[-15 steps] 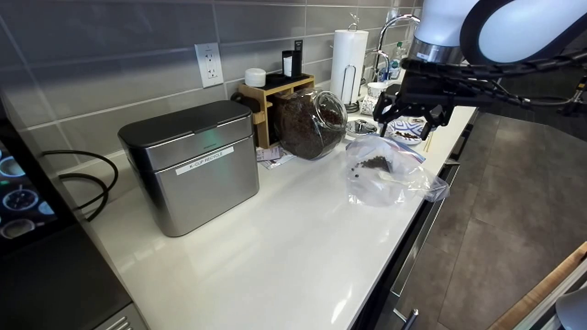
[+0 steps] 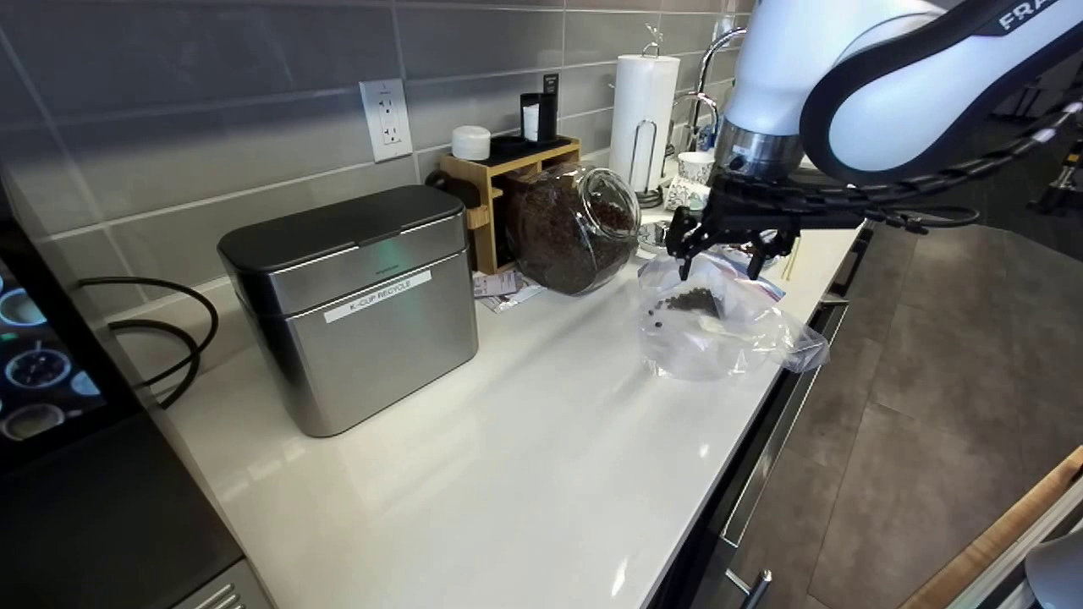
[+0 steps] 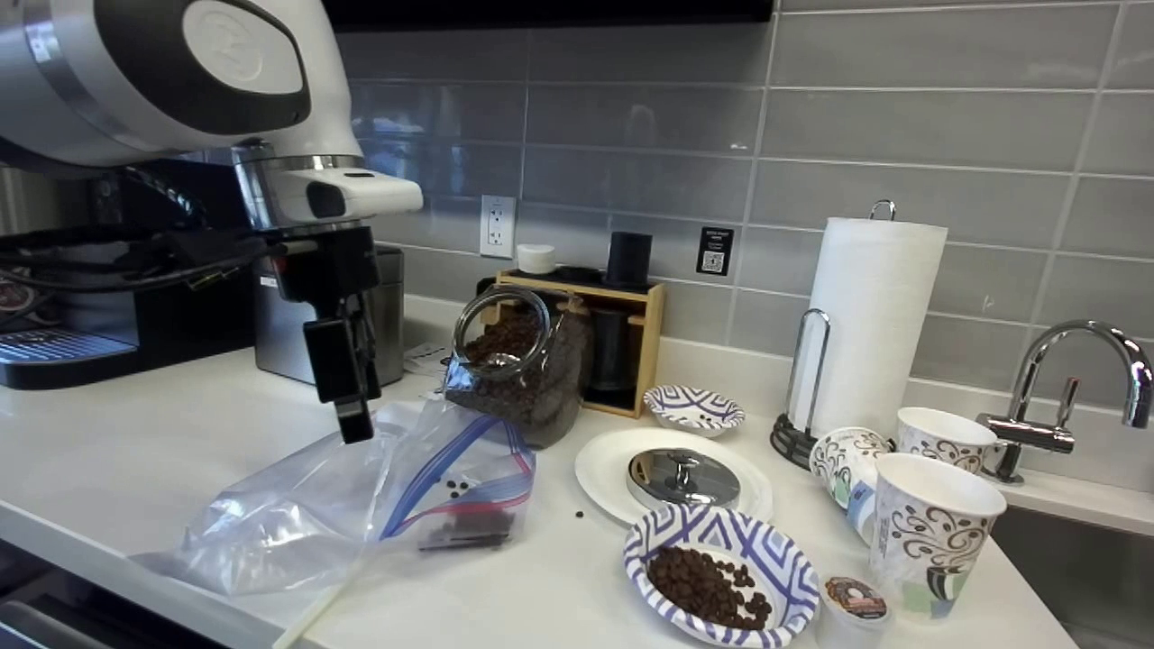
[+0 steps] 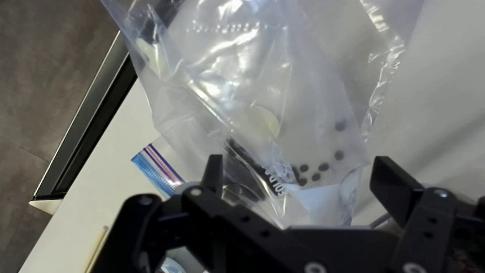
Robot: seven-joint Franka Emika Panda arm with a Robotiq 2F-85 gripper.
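Observation:
My gripper (image 2: 721,270) hangs open over the clear zip bag (image 2: 746,340), with its fingers spread wide and nothing held between them. In the wrist view the bag (image 4: 254,100) lies in front of the fingers (image 4: 212,173), crumpled and see-through. Dark coffee beans (image 4: 313,170) and a small dark packet (image 4: 257,166) show through its plastic. The bag's mouth, with a blue and pink zip strip (image 3: 427,487), faces the plates in exterior view 2. From that side, the gripper (image 3: 357,427) appears just above the bag; whether it touches the plastic I cannot tell.
A tilted glass jar of coffee beans (image 3: 541,395) leans by the wooden shelf (image 3: 649,351). Beyond the bag stand a bowl with beans (image 3: 801,589), a plate with a metal lid (image 3: 606,470) and paper cups (image 3: 936,530). The counter before the steel bin (image 2: 391,340) is bare.
My arm has moved left and lower in exterior view 1, bringing the gripper closer to the bag. The bag appears unmoved, and the gripper has stayed open.

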